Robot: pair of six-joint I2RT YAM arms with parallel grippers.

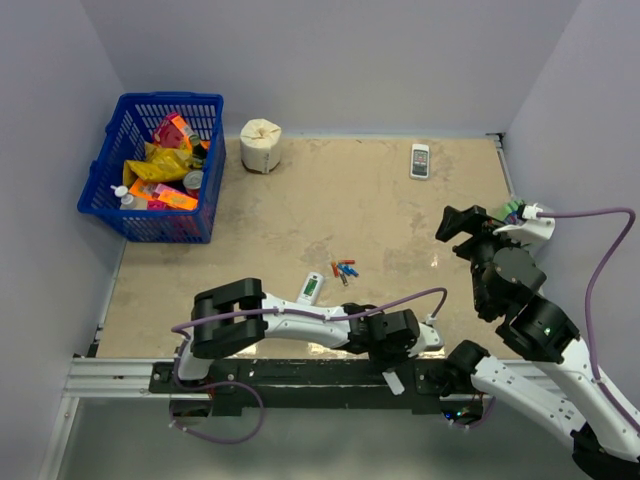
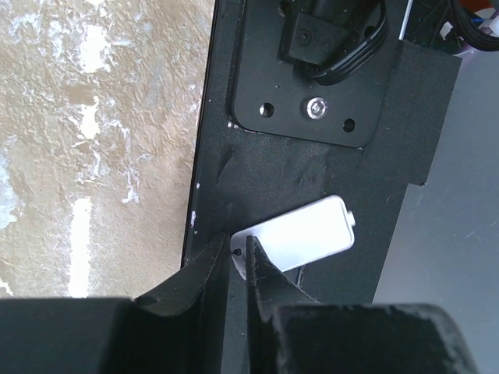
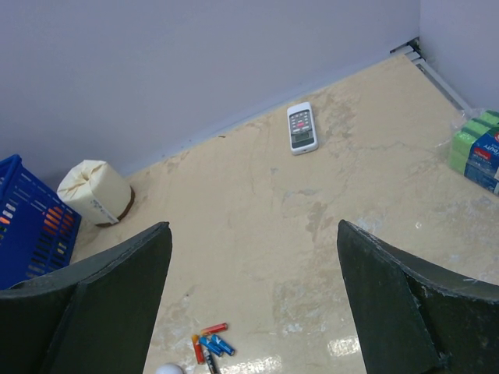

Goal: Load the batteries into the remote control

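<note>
A white battery cover (image 2: 292, 234) lies on the black front rail; my left gripper is at its near end, fingertips close together, and whether they grip it is unclear. A white remote (image 1: 309, 289) lies on the table beside my left arm. Several small batteries (image 3: 210, 344), red, blue and dark, lie mid-table. A second remote (image 3: 302, 128) is at the back right. My right gripper is open and raised over the right side, nothing between its fingers.
A full blue basket (image 1: 150, 225) stands at the back left, a white roll (image 1: 260, 147) beside it. Green packs (image 3: 475, 152) lie at the right edge. The middle back of the table is clear.
</note>
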